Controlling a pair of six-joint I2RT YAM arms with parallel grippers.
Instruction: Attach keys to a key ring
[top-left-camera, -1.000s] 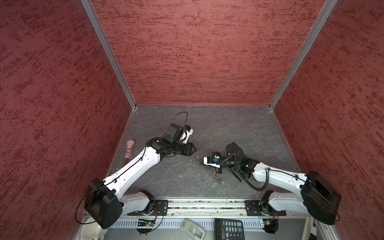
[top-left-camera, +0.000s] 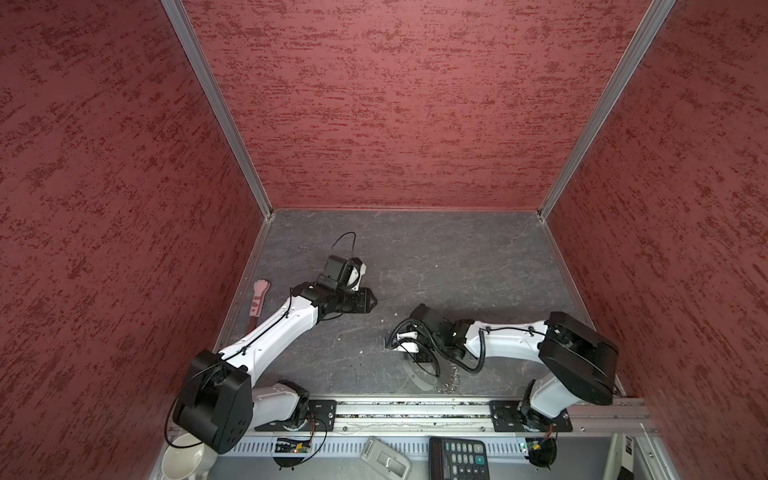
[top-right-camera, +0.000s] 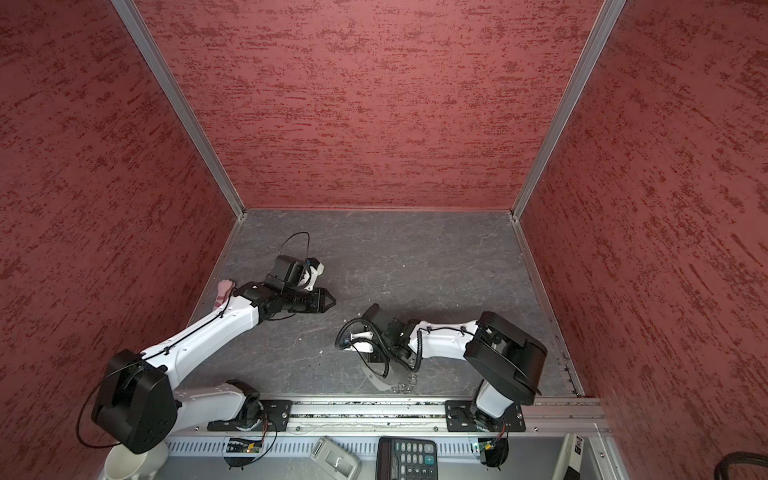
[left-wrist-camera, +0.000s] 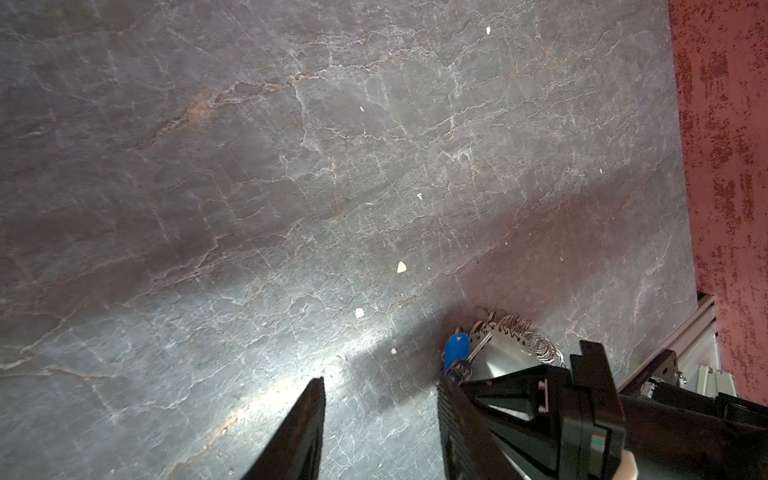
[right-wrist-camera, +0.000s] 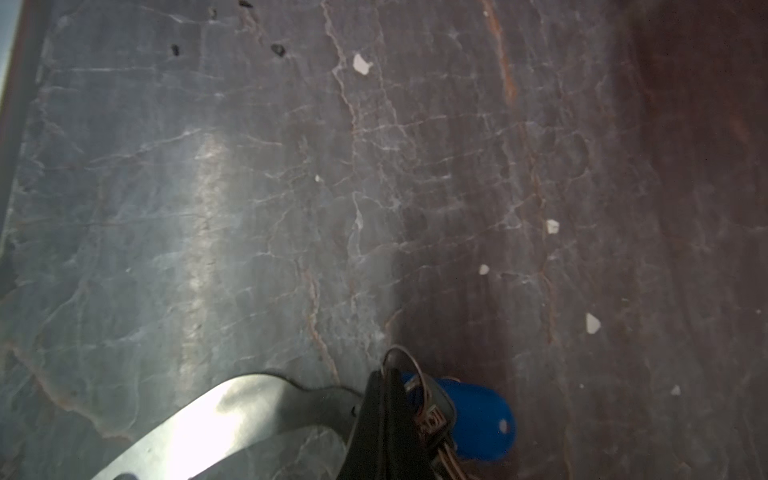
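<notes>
My right gripper is closed, with a thin wire ring (right-wrist-camera: 406, 350) at its fingertips, apparently pinched there. Beside the fingers hang a blue tag (right-wrist-camera: 484, 420) and some metal pieces, partly hidden by the fingers. A curved silver metal plate (right-wrist-camera: 240, 412) extends to the left in the right wrist view. Its edge carries several small wire rings (left-wrist-camera: 512, 321) in the left wrist view, where a key (left-wrist-camera: 480, 345) shows next to the blue tag (left-wrist-camera: 457, 350). My left gripper is open and empty, up and left of the right one in the top views.
A pink-handled object (top-left-camera: 258, 297) lies by the left wall. Grey tabletop (top-left-camera: 448, 248) is clear towards the back. Outside the front rail are a calculator (top-left-camera: 460, 460), a grey case (top-left-camera: 385, 458) and a white mug (top-left-camera: 188, 460).
My right gripper has swung towards the front and slightly left, carrying the silver plate and rings with it. The left gripper has drawn back a little to the left, away from it.
</notes>
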